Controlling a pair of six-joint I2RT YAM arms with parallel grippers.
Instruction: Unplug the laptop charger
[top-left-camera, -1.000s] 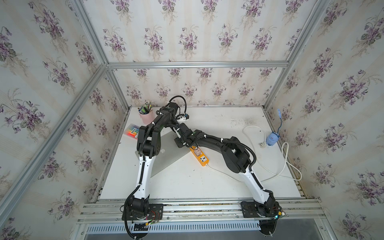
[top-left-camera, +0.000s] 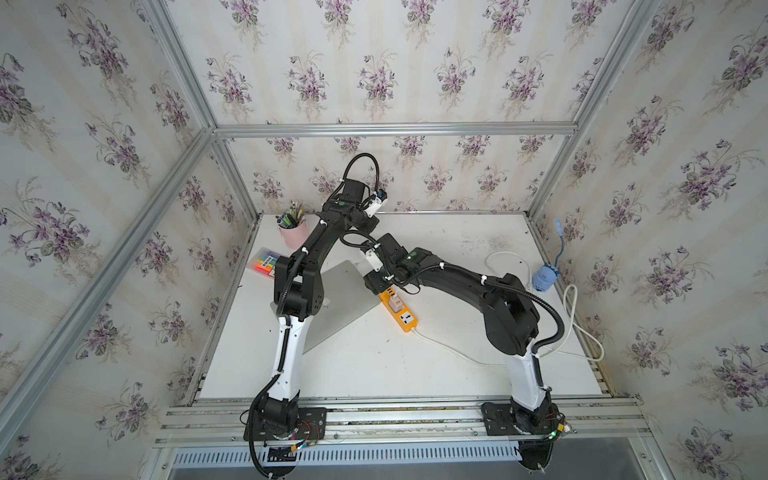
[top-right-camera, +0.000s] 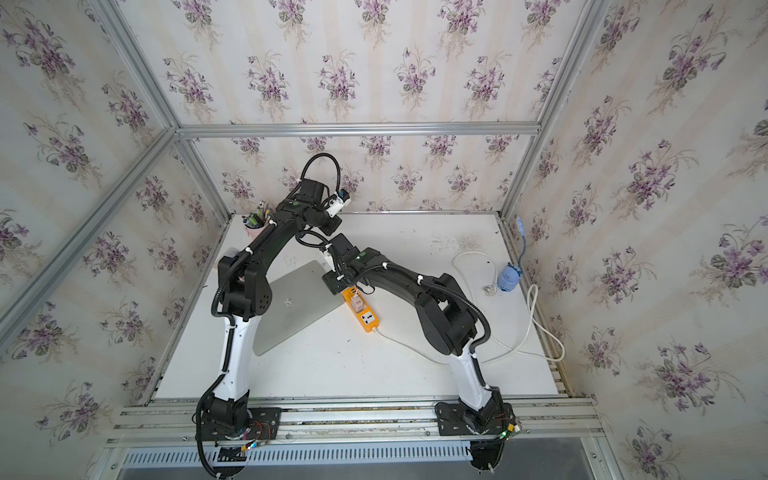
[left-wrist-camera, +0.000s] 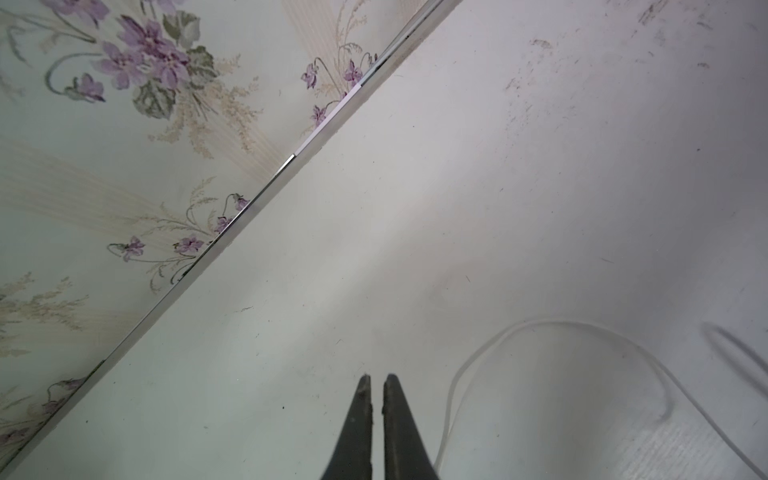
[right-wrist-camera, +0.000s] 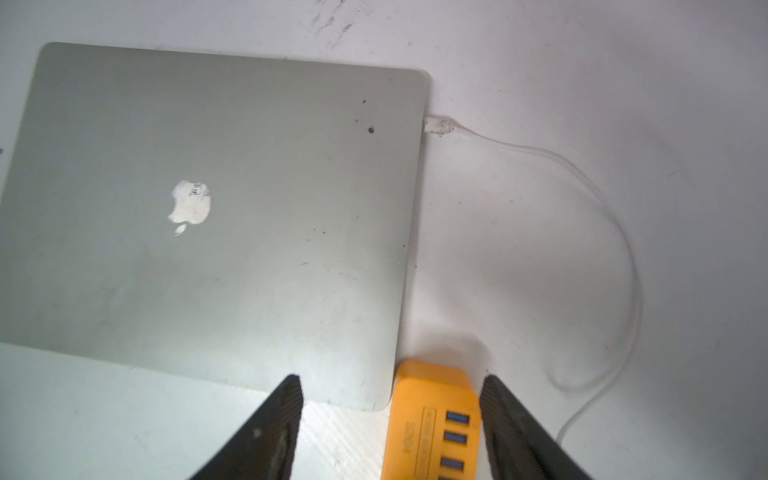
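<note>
A closed silver laptop (right-wrist-camera: 280, 240) lies on the table, a white charger plug (right-wrist-camera: 438, 125) at its edge, with a thin white cable (right-wrist-camera: 616, 224) curving away. My right gripper points down over the laptop's corner and the orange power strip (right-wrist-camera: 432, 376), its fingers apart with nothing held between them. My left gripper is raised toward the back of the table, shut, with nothing showing between its fingers; only bare table and cable lie below it.
A pink pen cup (top-left-camera: 293, 233) and colourful box (top-left-camera: 264, 263) stand at the left. A blue lamp (top-left-camera: 545, 277) stands at the right, beside looped white cable (top-left-camera: 572, 320). The back middle-right of the table is clear.
My left arm has risen toward the back. My right arm has lifted and its gripper has shifted slightly toward the right, over the strip's end.
</note>
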